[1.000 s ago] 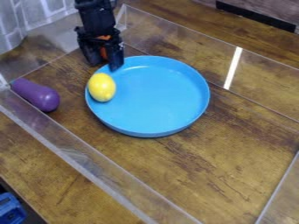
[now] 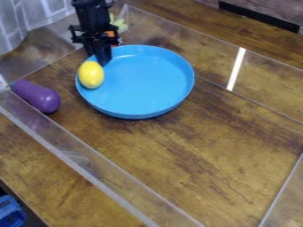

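The black gripper [image 2: 95, 46] is at the top left, low at the back-left rim of a round blue plate [image 2: 140, 84]; its fingertips are dark and hard to make out, and it looks shut. A yellow egg-shaped object [image 2: 90, 74] lies in the left of the plate. A small orange-red thing [image 2: 110, 35] is partly hidden behind the gripper. A purple eggplant-like object [image 2: 35, 96] lies outside the plate to the left.
Clear plastic-like walls border the wooden surface at the left and along the back. A blue object [image 2: 7, 213] shows at the bottom left corner. The right and front of the wooden surface are clear.
The blue plate, with the yellow object in it, has shifted left and up toward the back. The gripper has moved slightly to the left.
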